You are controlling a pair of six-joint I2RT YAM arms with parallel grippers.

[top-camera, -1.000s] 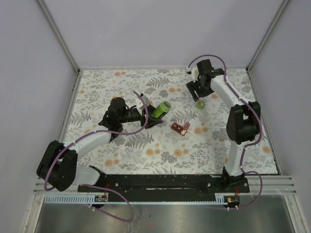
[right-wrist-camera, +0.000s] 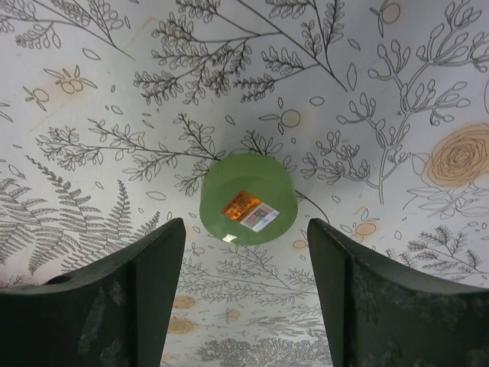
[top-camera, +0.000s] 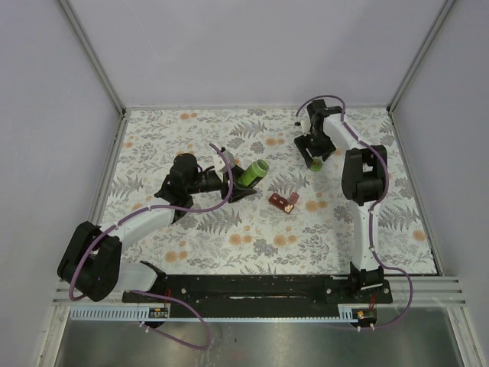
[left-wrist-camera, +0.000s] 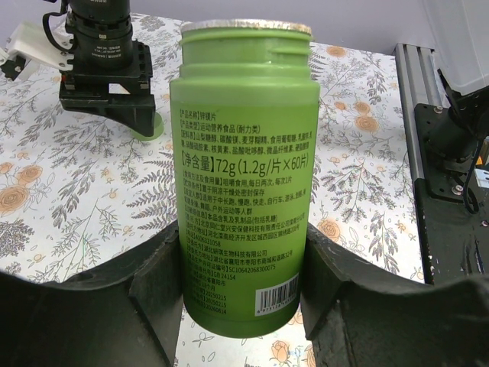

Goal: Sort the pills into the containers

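Observation:
A green bottle [left-wrist-camera: 244, 153] with dark printing hangs over the table, my left gripper shut around its lower body. Its neck bears no cap, and a silvery rim [left-wrist-camera: 246, 27] shows at the top; the inside is hidden. On the floral table lies a round green cap [right-wrist-camera: 248, 200] carrying a small orange and white label. My right gripper is open above this cap, its fingertips apart to either side in the right wrist view. In the top view, my right gripper [top-camera: 309, 153] partly covers the cap.
Between the arms lie a dark red-brown object [top-camera: 280, 201] and a pinkish piece [top-camera: 293, 197]; what they are cannot be told from here. The floral table [top-camera: 229, 252] is otherwise bare, with grey walls around it.
My right arm has come down and inward over the cap, the forearm shifting left in the top view. The left arm and its bottle have stayed still.

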